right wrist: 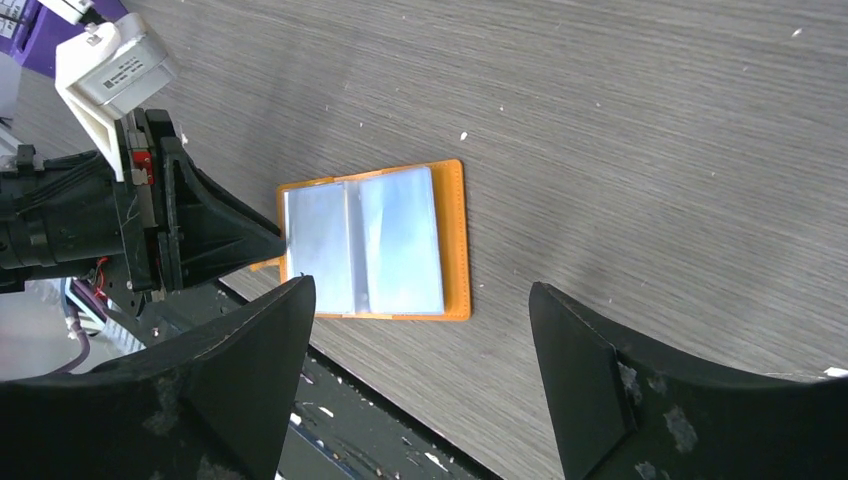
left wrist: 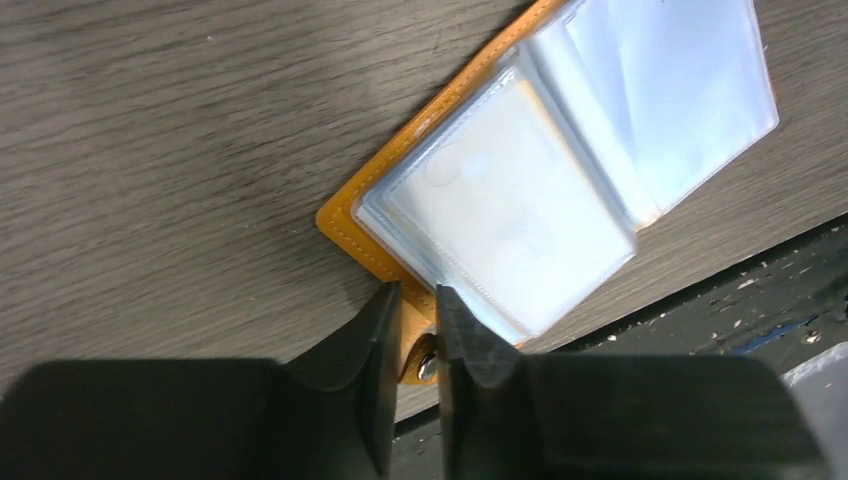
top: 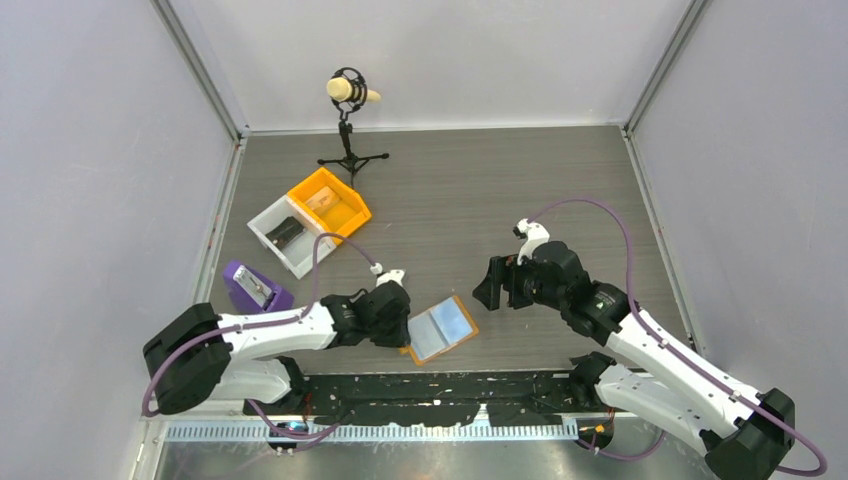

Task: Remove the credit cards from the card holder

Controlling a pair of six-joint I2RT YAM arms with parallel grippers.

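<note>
The card holder lies spread on the table, an orange cover with clear sleeves whose contents look blank and white. No separate card can be made out. At its left edge, my left gripper is lowered with a narrow gap between its fingers; the small orange snap tab shows in that gap. Whether the fingers press on the tab is not clear. Off to the holder's right, my right gripper hangs above the table, part open and empty, its fingers apart in the right wrist view.
Behind the left arm sit a white bin with a dark item inside and a yellow bin joined to it. A purple stand is at the left, and a black tripod stands at the back. The table's centre and back right are bare.
</note>
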